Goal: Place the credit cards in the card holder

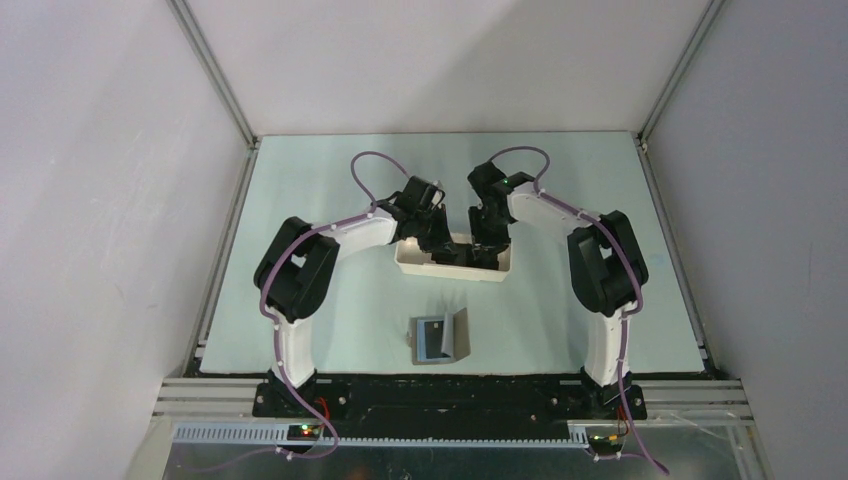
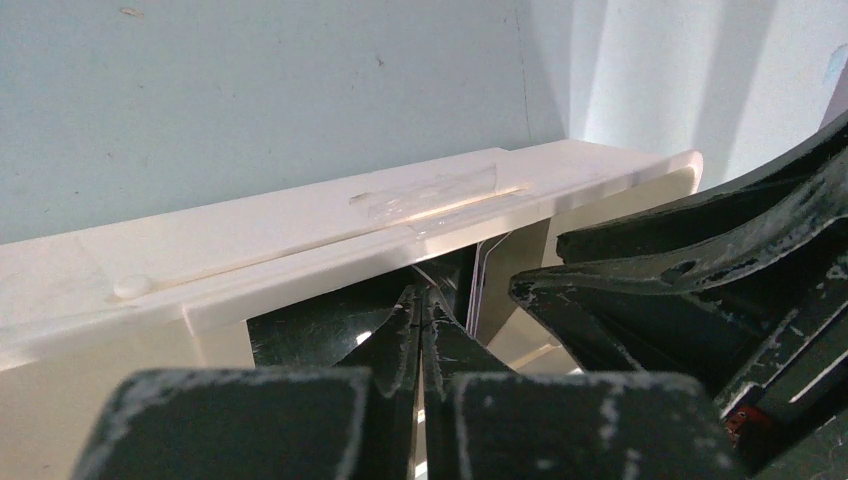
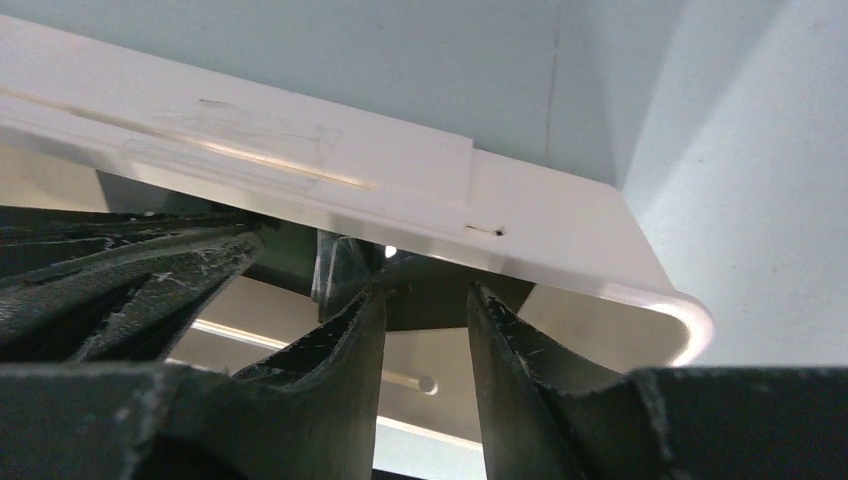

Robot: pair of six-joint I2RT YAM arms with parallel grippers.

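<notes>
A dark, glossy flat object [image 1: 455, 256] lies in the white box [image 1: 415, 262], mostly under my grippers; whether it is a holder or cards I cannot tell. In the right wrist view a clear, thin edge [image 3: 328, 270] stands on it. My left gripper is shut over the dark object, with nothing visible between its fingers. To its right, my right gripper stands part open above the same object, a gap showing between its fingertips. Nearer the front of the table, a grey folder [image 1: 461, 330] stands partly unfolded, with a blue and black piece [image 1: 431, 338] inside.
The box's white rim [image 3: 390, 205] runs close to both grippers. Both grippers are near each other, with the right fingers [image 2: 600, 280] beside the left ones. Clear table [image 1: 330, 180] surrounds the box.
</notes>
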